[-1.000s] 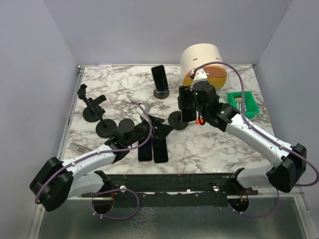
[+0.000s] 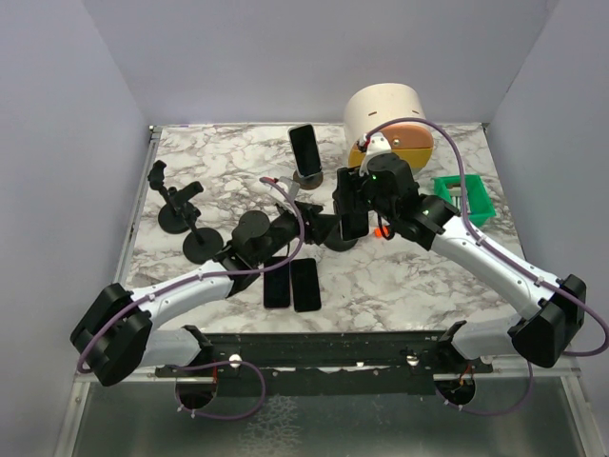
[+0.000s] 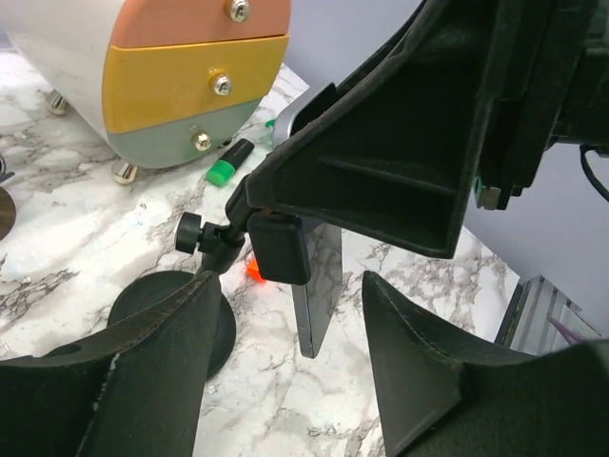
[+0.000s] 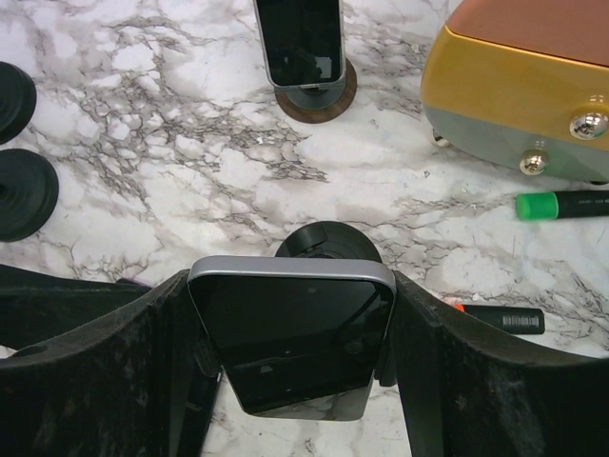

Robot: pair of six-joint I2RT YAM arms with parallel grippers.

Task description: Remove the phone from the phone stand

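A black phone (image 4: 290, 328) is gripped by my right gripper (image 2: 354, 186), above a round black stand base (image 3: 143, 300). In the left wrist view it is edge-on, with its silver side (image 3: 318, 314) below the dark finger and a black stand joint (image 3: 219, 248) beside it; whether it still touches the stand is unclear. My left gripper is part open, facing the phone's lower edge with nothing between its fingers. Another phone (image 2: 304, 149) rests on a stand at the back.
Two phones (image 2: 305, 285) lie flat at front centre. Empty black stands (image 2: 200, 246) stand at left, a striped cylindrical box (image 2: 385, 109) at the back, a green basket (image 2: 481, 205) at right, small markers (image 4: 571, 204) near the middle. The front right table is clear.
My left gripper has moved up and toward the held phone. The right gripper and phone have shifted slightly left.
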